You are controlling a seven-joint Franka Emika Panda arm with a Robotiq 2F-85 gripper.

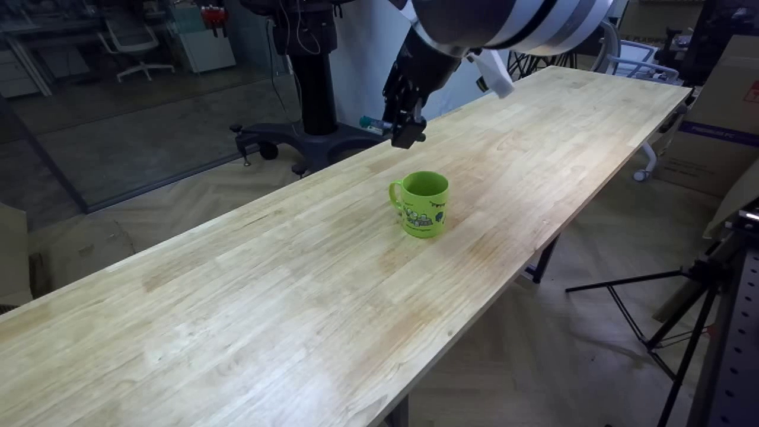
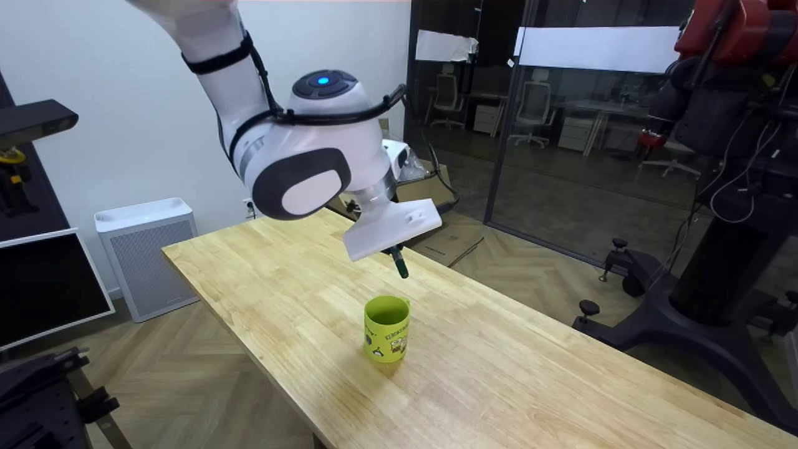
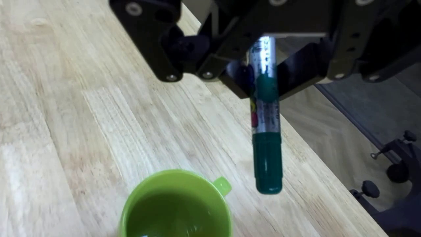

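Note:
A green-capped marker (image 3: 267, 158) is clamped by its body between the fingers of my gripper, with the cap end sticking out past them. In exterior view 1 the gripper (image 1: 403, 131) holds the marker (image 1: 373, 124) above and to the back left of a lime-green mug (image 1: 424, 213). The mug stands upright on the table, its handle toward the table's back edge. Looking into it from the wrist, I see the mug (image 3: 177, 179) open at the top, its inside bare as far as it shows. Exterior view 2 shows the marker (image 2: 399, 263) tilted, apart from the mug (image 2: 386, 329).
The wooden table (image 1: 235, 299) is clear around the mug on all sides. Beyond its back edge stands a dark wheeled base (image 1: 320, 142) on the floor. A black tripod (image 1: 662, 334) is on the floor in front.

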